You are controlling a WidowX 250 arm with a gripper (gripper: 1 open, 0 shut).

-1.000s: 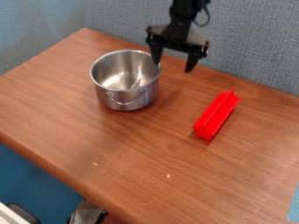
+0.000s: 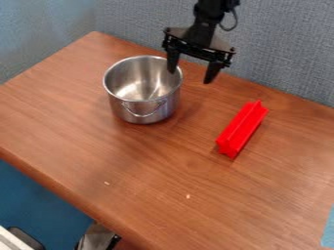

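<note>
My black gripper (image 2: 190, 68) hangs at the top of the view, open, its two fingers spread, one near the back rim of a steel pot and the other to the right of it. The shiny pot (image 2: 141, 104) with a wire handle stands on the wooden table. A red bar-shaped object (image 2: 241, 128) lies to the right of the pot, below and right of the gripper.
The wooden table (image 2: 131, 186) is clear in front and at the left. A grey fabric partition (image 2: 287, 59) runs along the back. At the lower left corner, beyond the table edge, are some partly seen items.
The gripper has shifted very slightly; the pot has moved slightly to the right, and the red object is where it was.
</note>
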